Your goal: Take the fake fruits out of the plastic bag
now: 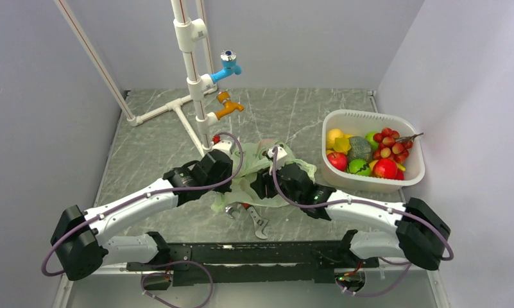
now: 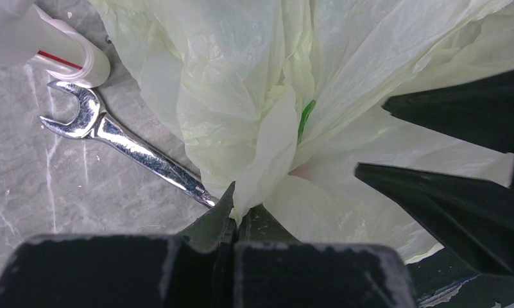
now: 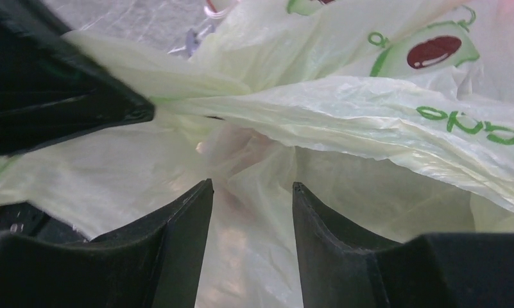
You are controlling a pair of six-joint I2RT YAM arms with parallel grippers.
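The pale green plastic bag [image 1: 241,192] lies on the grey table between the two arms. In the left wrist view, a fold of the bag [image 2: 267,147] runs down between the fingertips of my left gripper, which is shut on it. My right gripper is at the bag's mouth, its fingers apart with only the bag's film [image 3: 254,212] behind them. Faint pinkish shapes show through that film, too vague to name. Fake fruits [image 1: 360,168] of many kinds, among them red grapes [image 1: 392,145], fill the white basket [image 1: 329,168] on the right.
An adjustable wrench [image 1: 258,222] lies just in front of the bag, with a silver spanner [image 2: 138,146] beside it. White pipes [image 1: 194,83] with a blue tap [image 1: 227,69] and an orange tap [image 1: 228,108] stand behind my left arm. The table's back middle is clear.
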